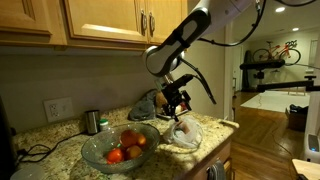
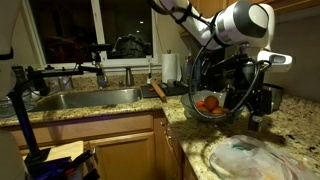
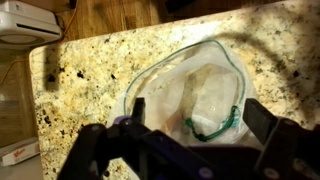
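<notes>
My gripper is open above a translucent mesh bag with a green drawstring; nothing shows between its fingers. In exterior view 1 the gripper hangs just over the bag, which lies near the counter's front edge. Whether the fingertips touch the bag cannot be made out. To the left stands a large colander-like bowl holding several red and orange round fruits. Exterior view 2 shows the bag spread out on the speckled counter.
A metal canister stands against the wall behind the bowl. At the back right of the counter is a basket with items. A sink lies at the far end in exterior view 2. Bare countertop surrounds the bag.
</notes>
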